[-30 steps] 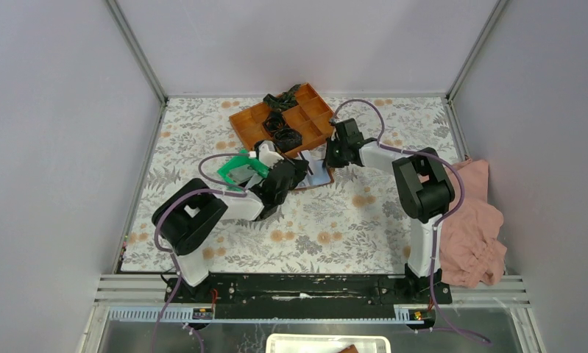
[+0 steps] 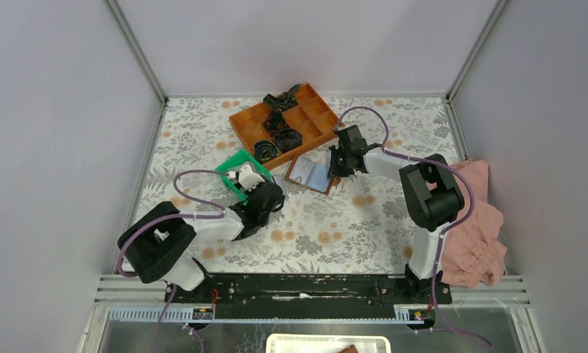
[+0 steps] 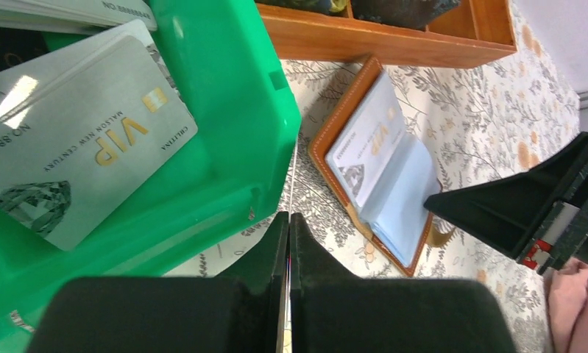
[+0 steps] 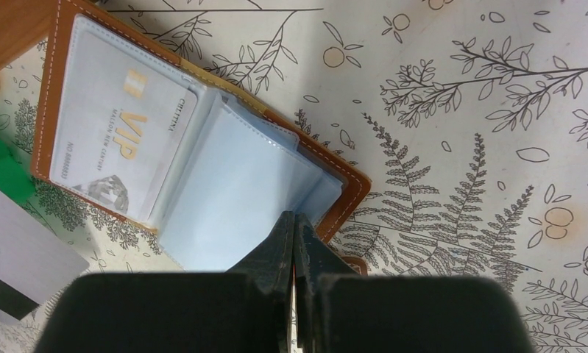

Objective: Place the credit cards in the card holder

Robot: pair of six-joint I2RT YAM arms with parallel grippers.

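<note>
The brown card holder (image 2: 299, 158) lies open on the table, with a VIP card (image 4: 121, 118) in its left clear sleeve. My right gripper is shut, its tips at the edge of the bluish clear page (image 4: 235, 180); whether that edge is pinched is hidden. Thin and edge-on, a pale card (image 4: 26, 250) with a dark stripe stands in my left gripper, which is shut on it. That gripper hovers by the green bin (image 3: 276, 110), left of the holder. More silver VIP cards (image 3: 114, 147) lie inside the bin.
A wooden divided tray (image 2: 316, 110) with black coiled cables (image 2: 287, 138) stands behind the holder and bin. Pink cloth (image 2: 475, 243) lies at the far right. The table's front middle is clear.
My left gripper has moved left with its card, away from the holder and over the bin's edge. The holder has turned and shifted slightly; my right gripper has moved slightly forward and right.
</note>
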